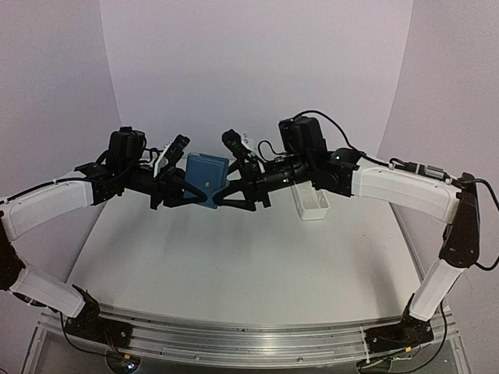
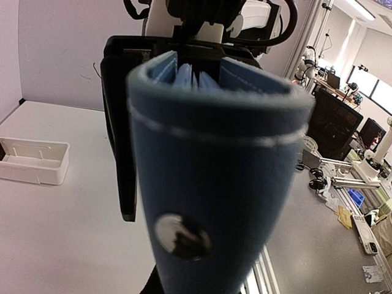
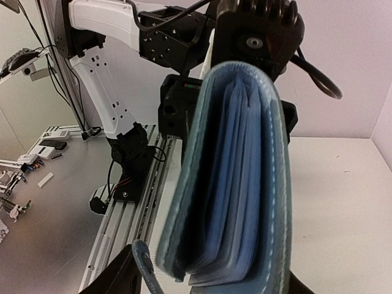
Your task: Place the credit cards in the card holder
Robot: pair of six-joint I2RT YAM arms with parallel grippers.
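A blue card holder (image 1: 206, 178) with a metal snap (image 2: 182, 236) is held upright in the air by my left gripper (image 1: 189, 191), which is shut on it. Its translucent inner sleeves (image 3: 229, 177) face the right wrist camera; I cannot tell whether cards are in them. My right gripper (image 1: 228, 195) is at the holder's right side, its fingers part open around that edge. In the right wrist view a curved flap stands out at the holder's lower left. No separate credit card is clearly visible.
A white plastic tray (image 1: 312, 204) stands at the back right of the white table (image 1: 242, 273). The rest of the tabletop is clear. Metal rails run along the front edge.
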